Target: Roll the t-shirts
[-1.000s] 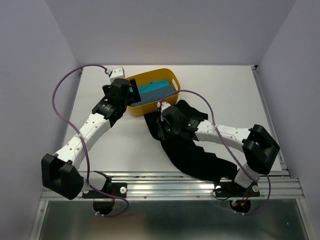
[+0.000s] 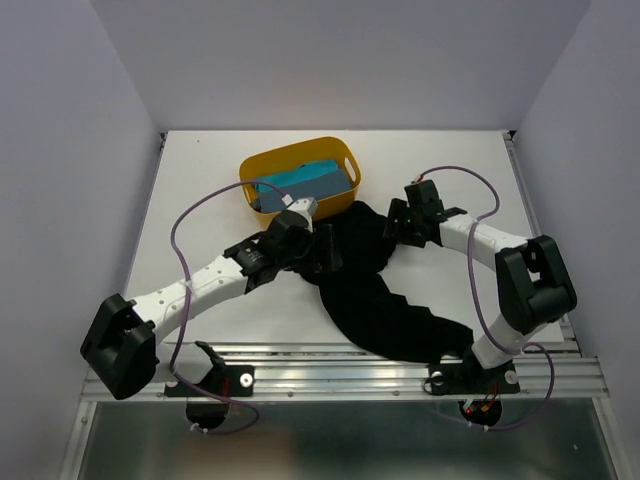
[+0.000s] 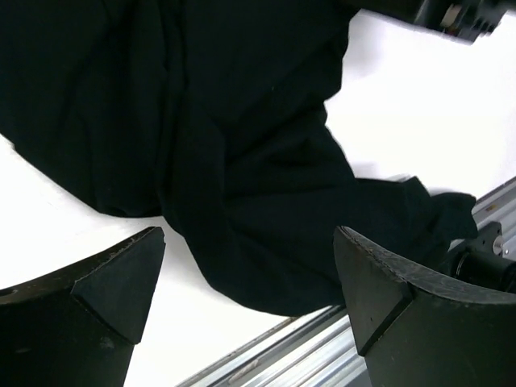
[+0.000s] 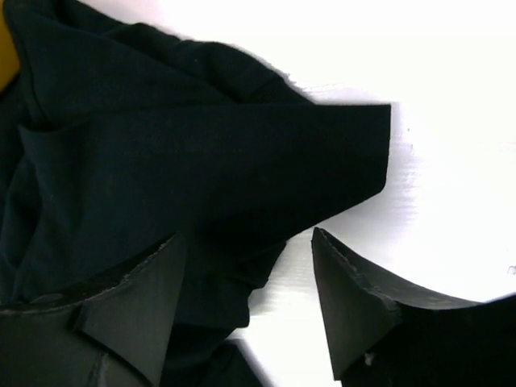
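Observation:
A black t-shirt [image 2: 375, 310] lies crumpled and unrolled on the white table, stretching from the basket's front down to the table's front edge. Over its left part hovers my left gripper [image 2: 325, 248], its fingers wide apart; in the left wrist view the shirt [image 3: 242, 169] spreads out beyond them with nothing held. My right gripper [image 2: 395, 220] is above the shirt's upper right side, open and empty. A folded-over corner of the cloth [image 4: 339, 145] shows ahead of the right fingers in the right wrist view.
At the back stands a yellow basket [image 2: 260, 165] holding a teal cloth [image 2: 310, 173] and a grey-blue cloth [image 2: 318, 188]. White table [image 2: 450, 150] is bare at the back right and at the left. Metal rails [image 2: 330, 365] run along the front edge.
From beside the basket, my left gripper has come right and forward over the shirt. My right gripper has shifted right, from the shirt's left part to its upper right side.

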